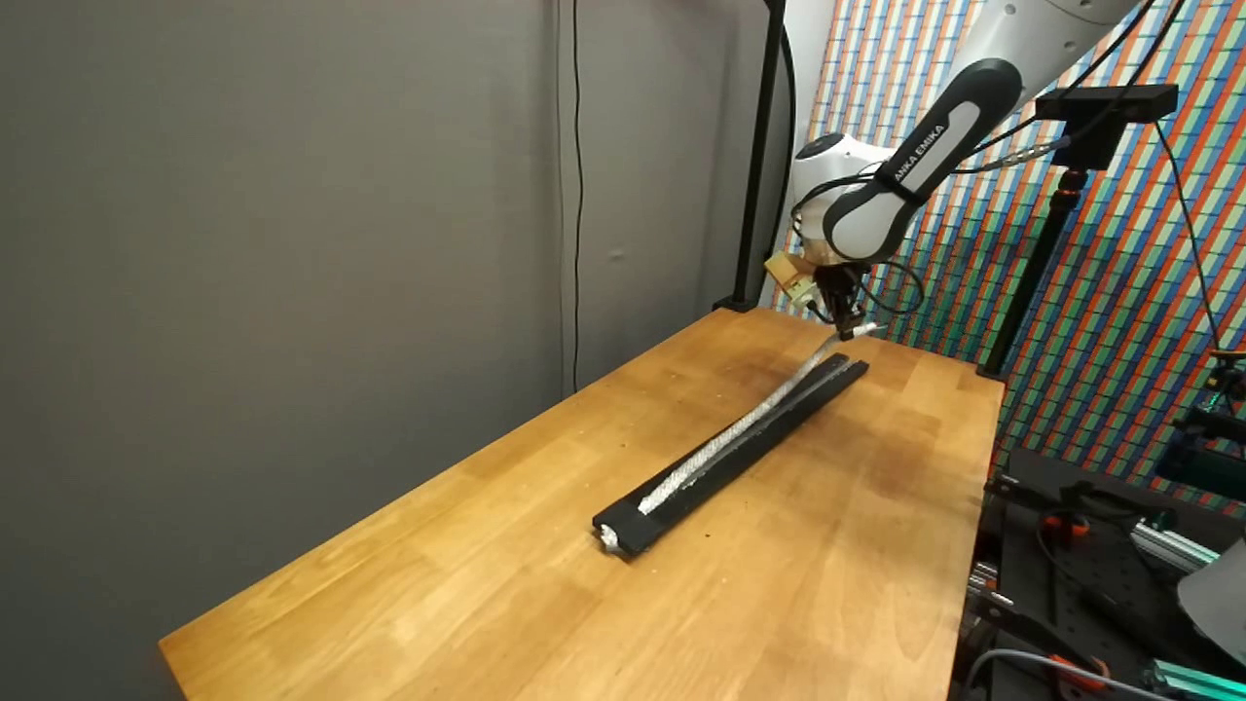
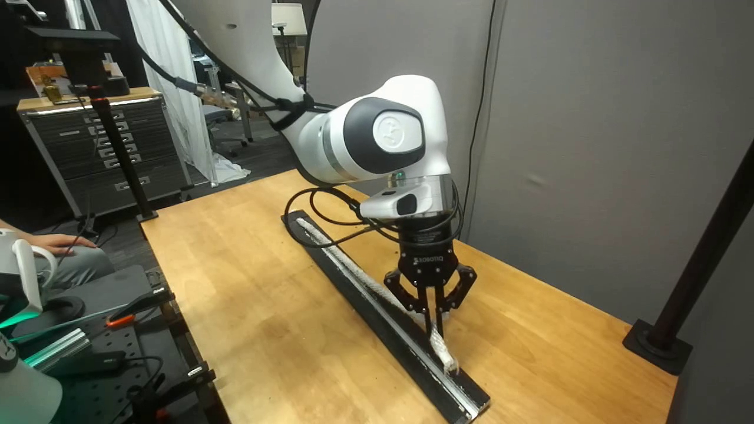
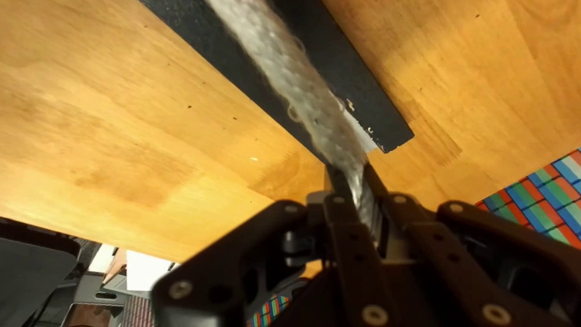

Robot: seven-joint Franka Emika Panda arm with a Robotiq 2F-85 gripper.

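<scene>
A white braided rope point(image 1: 748, 422) runs from the near end of a long black grooved bar point(image 1: 785, 427) up to my gripper point(image 1: 850, 332). In the second exterior view, the gripper point(image 2: 436, 332) is shut on the rope close to its frayed free end point(image 2: 445, 354), above the bar's side edge. At the bar's other end point(image 2: 297, 218) the rope enters the bar. Seen from the wrist, the rope point(image 3: 305, 90) is pinched between the dark fingers and passes over the bar point(image 3: 348, 65). Much of the groove below stays hidden there.
Bare wooden table point(image 1: 467, 561) surrounds the bar on both sides. A black stand point(image 2: 657, 339) rises at the table's corner, and another post point(image 2: 123, 152) stands by the opposite edge. Cables point(image 2: 311, 219) loop beside the wrist.
</scene>
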